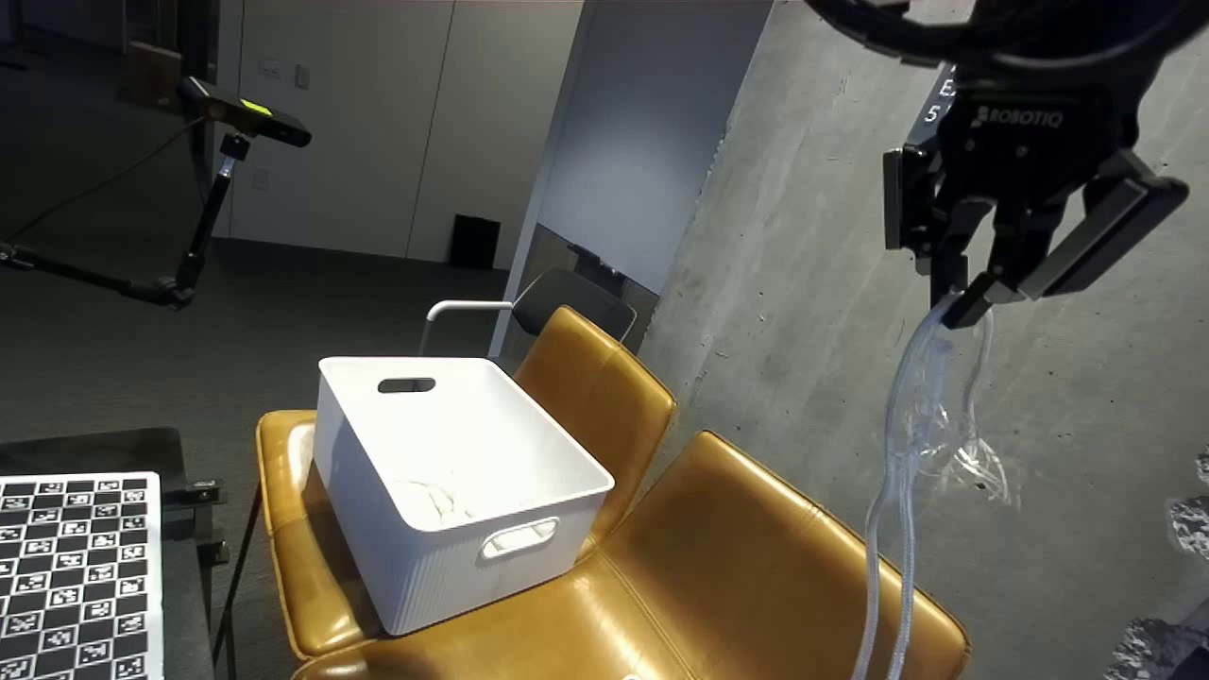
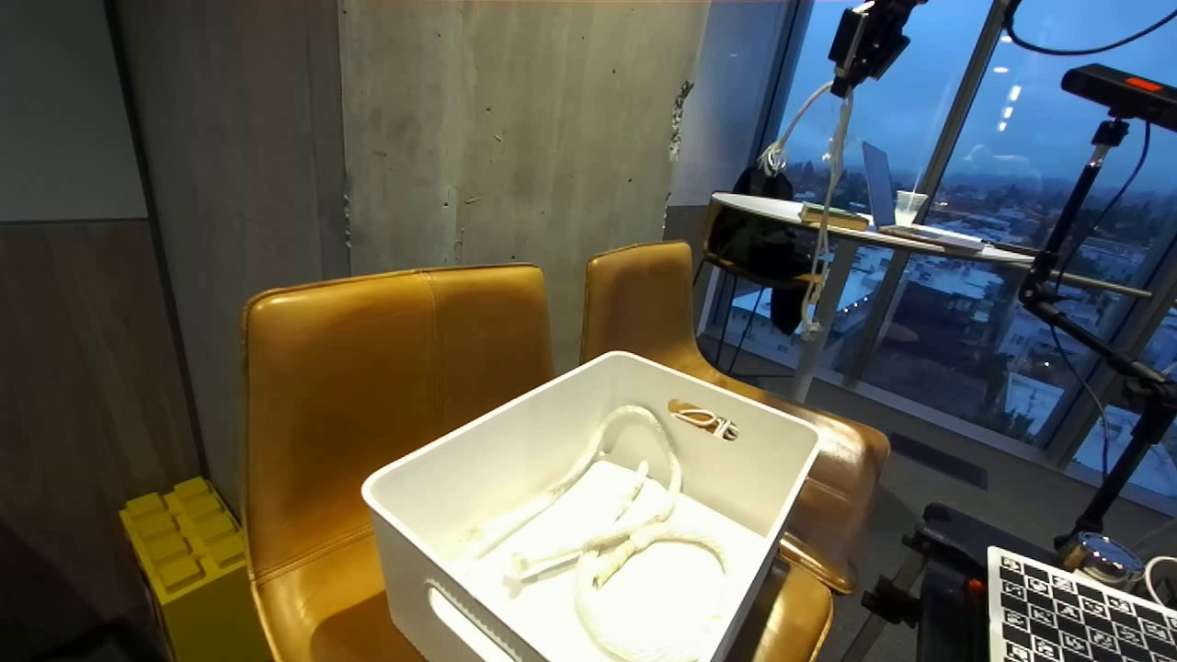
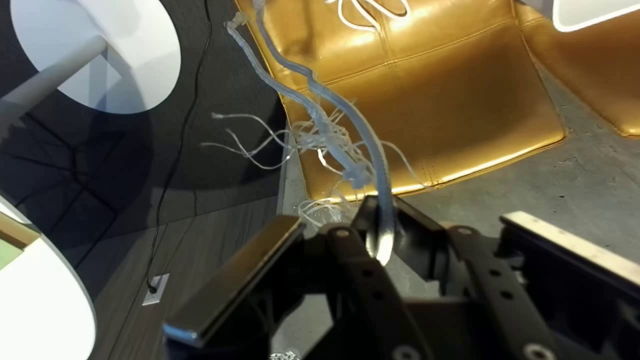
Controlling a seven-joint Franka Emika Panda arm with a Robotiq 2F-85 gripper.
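Observation:
My gripper is high at the right in exterior view 1, its fingers shut on a pale, frayed rope. Both lengths of the rope dangle below it, with a loose tangle of strands near the top. In exterior view 2 the gripper appears far off, above and beyond the white box; the rope hangs clear of the box. The wrist view shows the rope pinched between the fingertips. More white rope lies coiled inside the box.
The box rests on a tan chair, with another tan chair beside it. White cord lies on a chair seat. A concrete wall stands behind; a camera stand and a patterned board are at left.

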